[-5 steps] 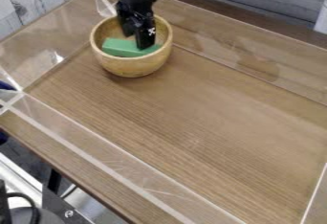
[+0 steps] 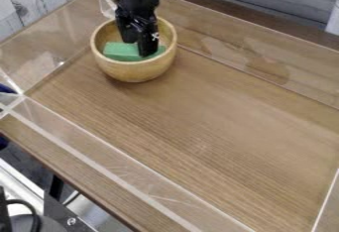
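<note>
A wooden bowl (image 2: 133,69) stands at the back left of the table, with a green block (image 2: 119,51) lying inside it. The black gripper (image 2: 141,44) hangs down into the bowl at the block, its fingers partly over it. Whether they are touching or gripping the block cannot be told.
The wooden table (image 2: 212,137) is bare to the right and front. A white-grey wall rises behind it at the upper right. Clear plastic panels run across the left side and along the back, and dark cables show at the lower left.
The bowl and the green block have shifted slightly toward the front left, with the gripper moving along at the block.
</note>
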